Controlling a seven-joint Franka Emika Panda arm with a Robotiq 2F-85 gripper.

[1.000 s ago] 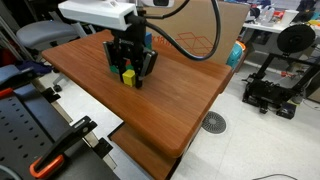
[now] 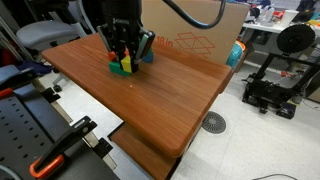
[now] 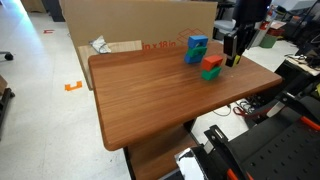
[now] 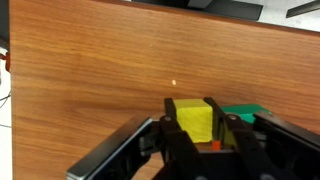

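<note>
A yellow block (image 4: 196, 121) is held by my gripper (image 3: 237, 60), whose fingers are shut on it. In exterior view 1 the yellow block (image 2: 126, 66) shows below the fingers, near a green block (image 2: 117, 70) at the table's far left part. Exterior view 2 shows the held block beside a red block (image 3: 212, 62) that rests on a green block (image 3: 210, 74); there is a gap between them sideways. From the wrist, a green block (image 4: 246, 109) is partly hidden behind the gripper, and only a sliver of red shows.
A blue block (image 3: 197, 42) sits on another green block (image 3: 194, 56) farther back on the wooden table (image 3: 140, 90). Most of the tabletop away from the blocks is bare. A cardboard panel (image 2: 190, 28) stands along one edge.
In exterior view 1, my gripper and the yellow block have moved up and slightly left over the last second. The yellow block now appears closer to the green one.
</note>
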